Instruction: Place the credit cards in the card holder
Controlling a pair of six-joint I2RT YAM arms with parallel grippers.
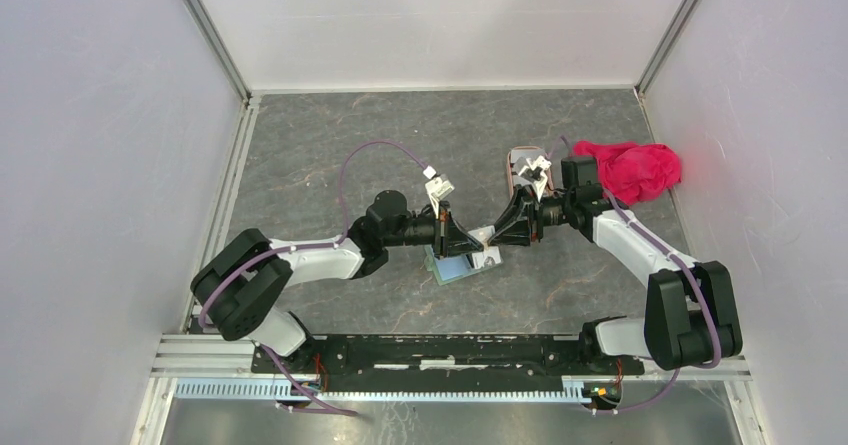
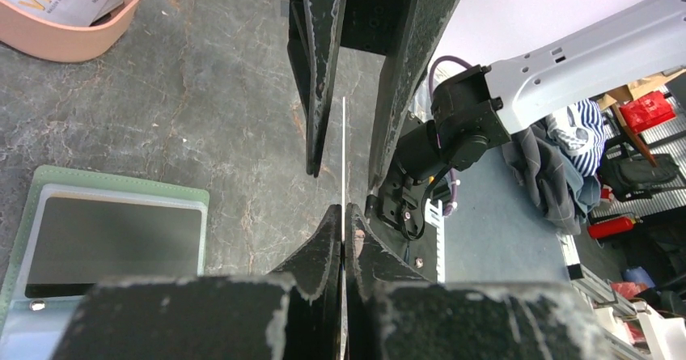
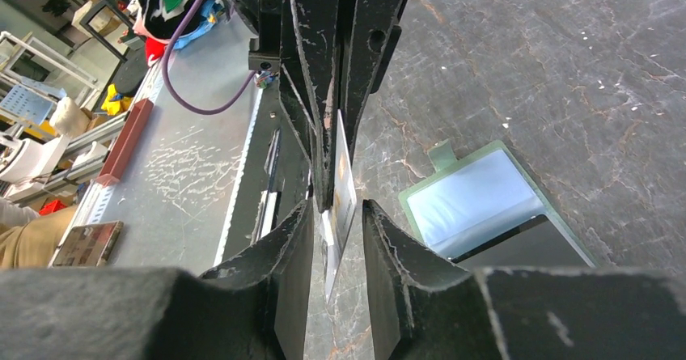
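A thin white card (image 2: 344, 154) stands edge-on, with my left gripper shut on its lower end. My right gripper is part open; its fingers stand on either side of the card without clamping it, and a gap shows on both sides in the left wrist view. From the top view, the card (image 1: 483, 233) is between the two grippers, above the table. Below lies the open green card holder (image 1: 452, 269), with a pale blue side (image 3: 473, 194) and a dark windowed pocket (image 2: 117, 239).
A pink basket (image 2: 89, 46) holding several cards (image 2: 61, 0) stands behind the right arm. A red cloth (image 1: 632, 170) lies bunched at the right wall. Free table surface surrounds the holder, widest at the back left.
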